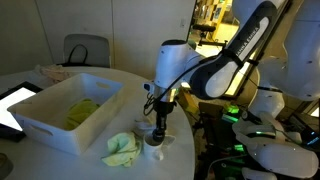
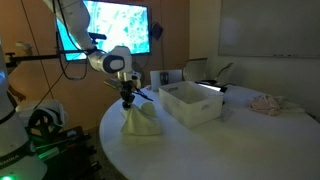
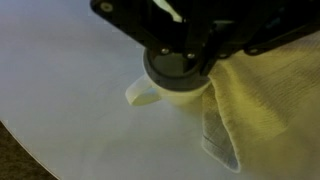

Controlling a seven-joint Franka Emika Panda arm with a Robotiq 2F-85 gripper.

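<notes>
A white mug [image 1: 153, 151] stands upright on the table, its handle [image 3: 142, 93] showing in the wrist view. A dark grey round piece [image 3: 170, 68], like a lid, covers its mouth in that view. My gripper [image 1: 157, 133] points down over the mug, shut on this dark piece as far as shows; the fingertips are hard to make out against it. Whether the piece rests on the rim cannot be told. Next to the mug lies a crumpled pale yellow-green cloth [image 1: 122, 150], which hides the mug in exterior view 2.
A white open box [image 1: 62, 133] with a yellow-green item [image 1: 82, 112] inside stands behind and left of the cloth. A dark screen-like object [image 1: 14, 108] lies at the far left. In exterior view 2, a pinkish cloth [image 2: 267, 105] lies farther off, with bare table before it.
</notes>
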